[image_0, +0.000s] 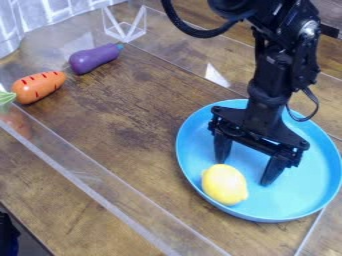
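Observation:
A black arm comes down from the top right, its gripper (251, 160) open low over a blue plate (307, 200). On the plate, toward its front left, rests a yellow lemon-like object (225, 185), just in front of the fingers, with nothing visible held between them.
An orange toy carrot (38, 86) and a purple eggplant (96, 57) lie at the upper left on the wooden table (107, 140). Clear plastic edges run along the left side. The middle left of the table is bare.

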